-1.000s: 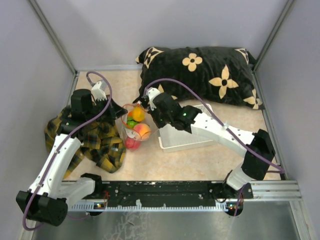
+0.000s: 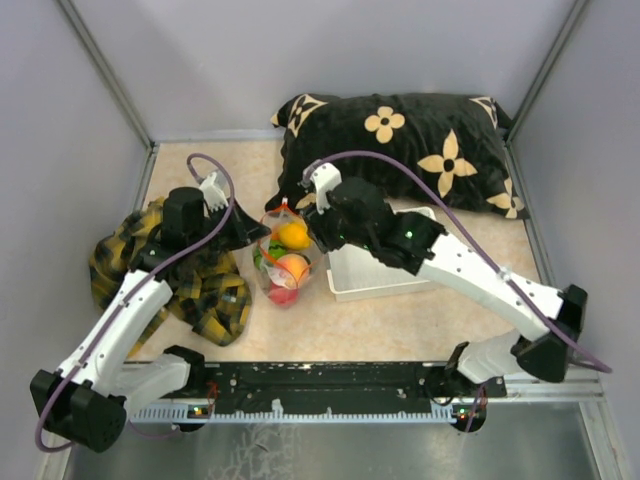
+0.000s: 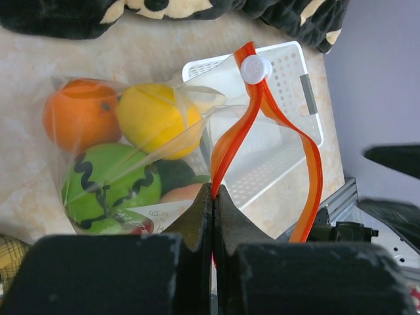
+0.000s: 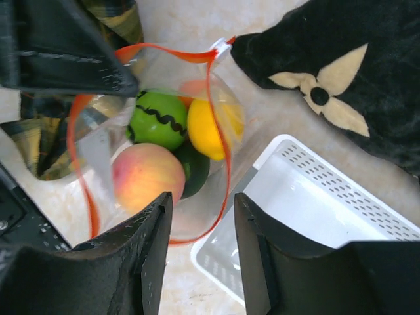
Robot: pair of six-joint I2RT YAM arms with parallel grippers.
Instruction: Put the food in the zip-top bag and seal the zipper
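A clear bag (image 2: 288,290) with an orange zipper rim (image 3: 314,177) stands mouth up between my grippers. Inside are a yellow fruit (image 4: 205,130), a green dark-striped one (image 4: 158,120), a peach-coloured one (image 4: 147,176), an orange one (image 3: 80,117) and a reddish one lower down. My left gripper is shut with the orange rim pinched at its fingertips. On the rim's far corner sits a white slider (image 3: 256,69). At the bag's right side, my right gripper is open; the rim passes by its fingers, with nothing gripped.
An empty white basket (image 2: 380,268) stands right of the bag, close beside it. Behind lies a dark flower-patterned cushion (image 2: 400,130). A yellow-black plaid cloth (image 2: 220,305) lies under the left arm. The table (image 2: 330,335) is clear in front.
My left gripper has moved slightly right and toward the front, with the bag's rim. The right gripper, the bag and the basket have also shifted a little to the right.
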